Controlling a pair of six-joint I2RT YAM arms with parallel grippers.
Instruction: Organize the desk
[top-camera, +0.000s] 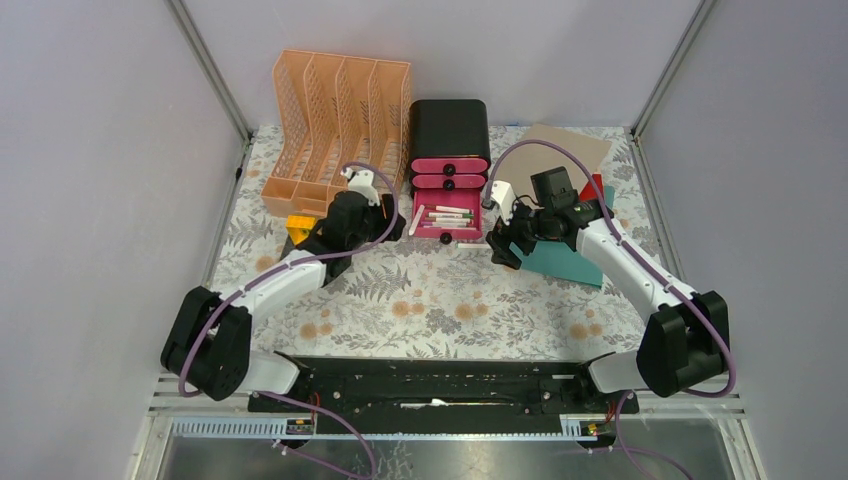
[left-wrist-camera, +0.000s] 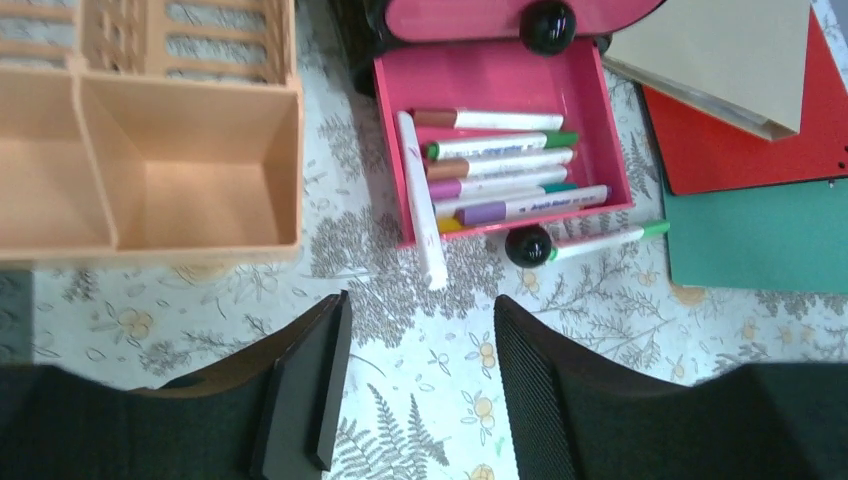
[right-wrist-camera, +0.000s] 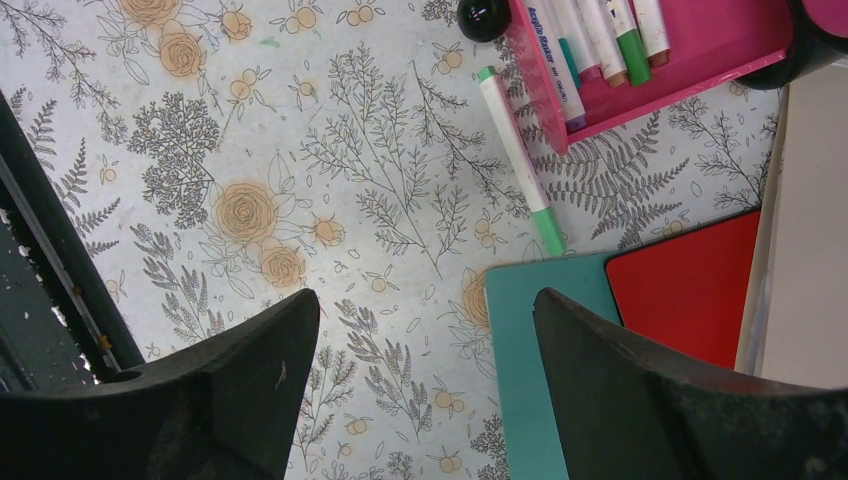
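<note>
An open pink drawer holds several markers, with one white marker lying over its front left corner. A green-capped marker lies on the desk in front of it. My left gripper hangs left of the drawer, open and empty. My right gripper is open and empty above the desk right of the drawer, beside a teal folder and a red folder.
A peach organizer stands back left, beside the black drawer box. A tan board lies back right, a yellow object at left. The front middle is clear.
</note>
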